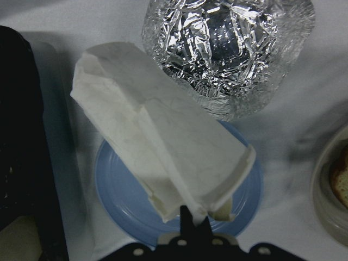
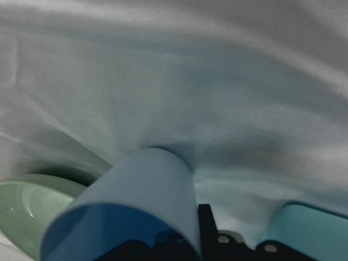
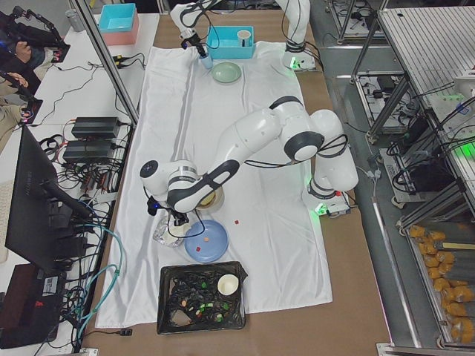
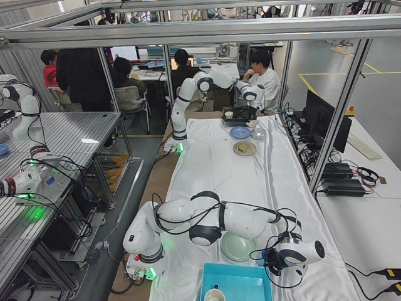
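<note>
My left gripper is shut on a folded white paper wrapper (image 1: 157,125), holding it above the blue plate (image 3: 206,246), beside a crumpled foil piece (image 1: 223,49). A bowl (image 1: 326,212) with bread-like food is at the right of the left wrist view. At the far end, my right gripper is at a light blue cup (image 2: 141,174) with its fingertip by the cup's wall; whether it is shut on it is unclear.
A black bin (image 3: 200,297) with debris and a white container lies beyond the blue plate. A green plate (image 3: 226,73) and a cyan tray (image 3: 230,50) are near the right arm. The cloth's middle is mostly clear.
</note>
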